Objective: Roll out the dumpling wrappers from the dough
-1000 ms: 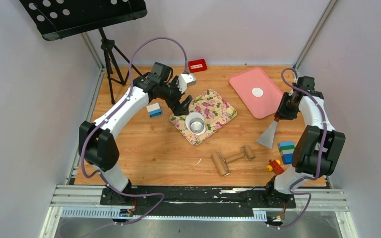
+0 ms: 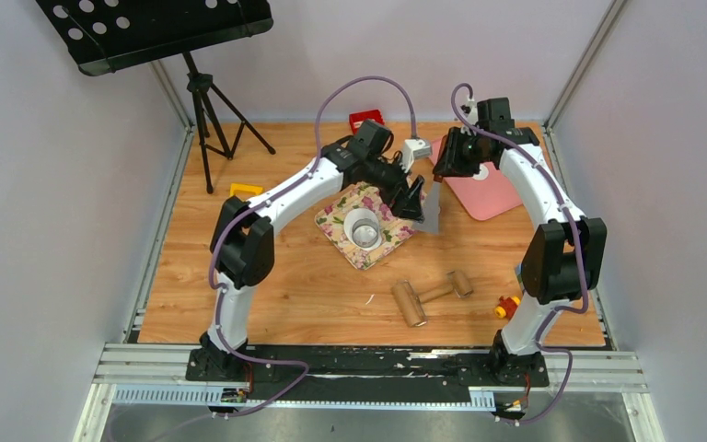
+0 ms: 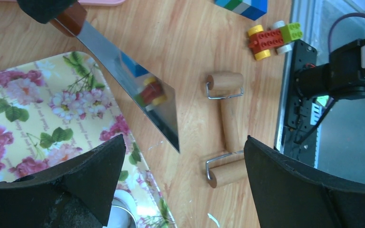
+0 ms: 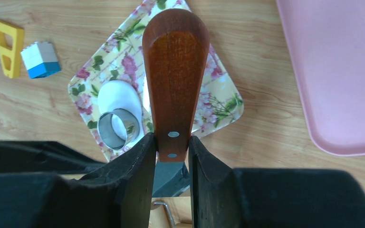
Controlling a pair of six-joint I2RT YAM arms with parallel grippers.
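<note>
My right gripper is shut on the brown wooden handle [image 4: 175,85] of a scraper, whose metal blade [image 3: 152,97] hangs near the floral board's right edge. Beside it my left gripper stands open, with nothing gripped between its wide black fingers. On the floral board [image 2: 336,237] lies a white flattened dough piece [image 4: 116,95] with a metal ring cutter [image 4: 105,132] on it. A white disc [image 2: 480,173] rests on the pink tray [image 2: 492,203]. The wooden roller [image 2: 437,292] lies on the table in front.
Both grippers are close together over the board's right side. A red toy vehicle [image 3: 268,42] and stacked blocks [image 3: 249,7] lie at the right. White-blue blocks [image 4: 40,59] and a yellow piece [image 4: 10,50] are at the left. The front left table is clear.
Both arms have moved inward. The left gripper has crossed rightward over the board, while the right has carried the scraper left and back until the two are side by side.
</note>
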